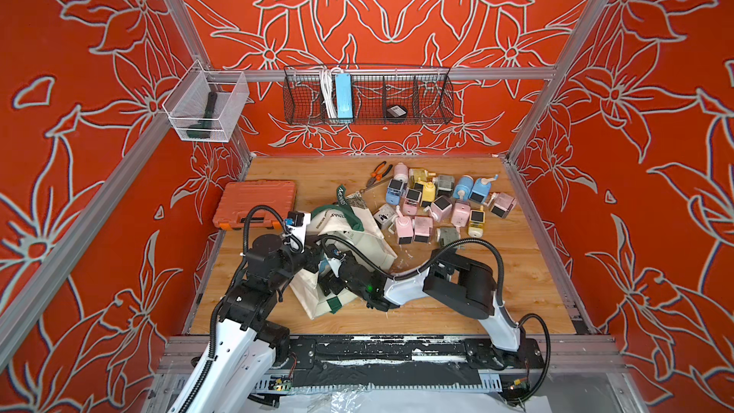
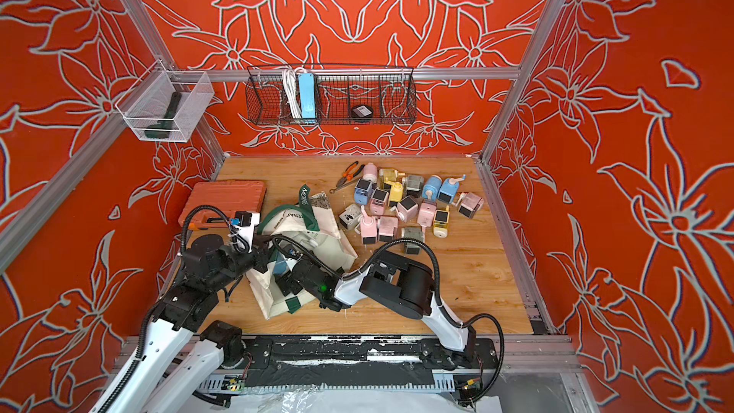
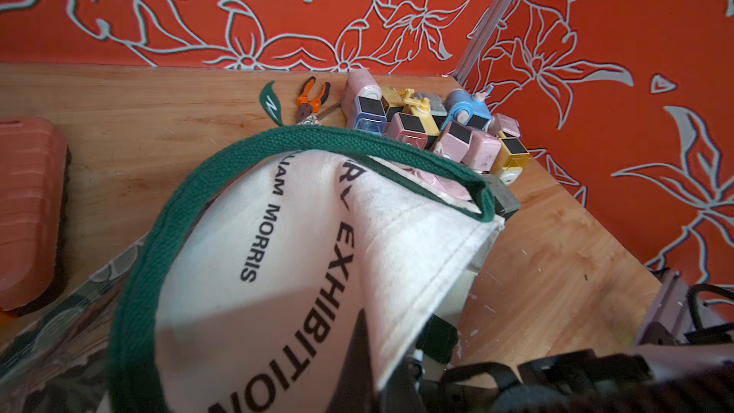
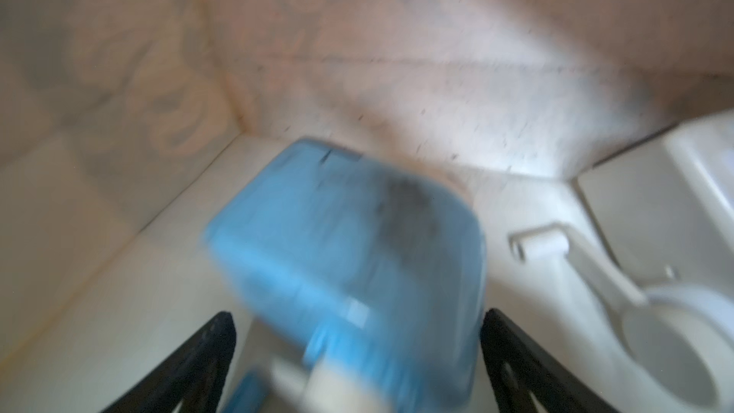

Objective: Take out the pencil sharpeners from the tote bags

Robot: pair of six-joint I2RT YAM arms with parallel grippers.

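Observation:
A white tote bag (image 2: 271,294) with green handles lies at the table's left-centre. My left gripper (image 2: 260,256) is at its upper edge, shut on the bag's fabric, which fills the left wrist view. My right gripper is inside the bag, open, its fingers either side of the near end of a blue sharpener (image 4: 344,237). The right wrist view is blurred; white sharpener parts (image 4: 680,336) show to the right of the blue one.
Many pink, blue, yellow and grey sharpeners (image 1: 423,227) cluster at the back right, near orange pliers (image 1: 376,176). An orange case (image 1: 256,199) lies at left. A wire basket hangs on the back wall.

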